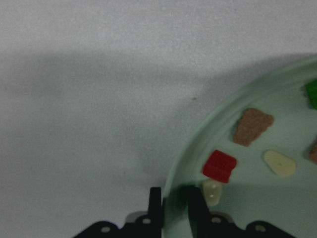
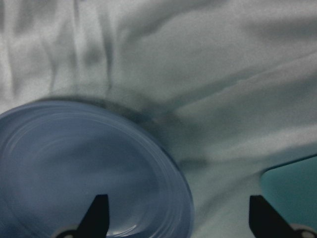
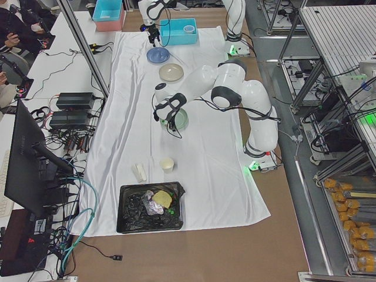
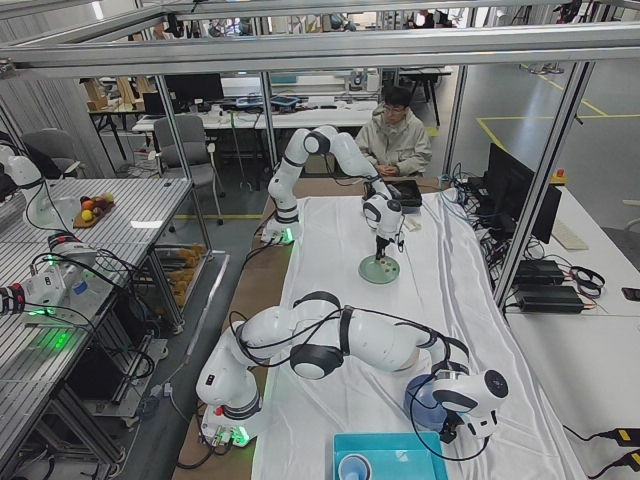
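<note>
A green plate (image 1: 277,198) holds small flat pieces: brown pieces (image 1: 252,126), a red piece (image 1: 219,166), pale pieces (image 1: 279,162) and a green piece. My left gripper is low at the plate's rim, with the rim between or just beneath its fingertips; whether it grips is unclear. My right gripper stands open above a blue plate (image 2: 89,163), beside the teal bin (image 4: 390,455).
A beige plate (image 3: 171,72) lies between the green and blue plates. A black tray (image 3: 150,217), a pale cup (image 3: 167,164) and a white item (image 3: 140,173) lie at one end. The cloth's sides are clear.
</note>
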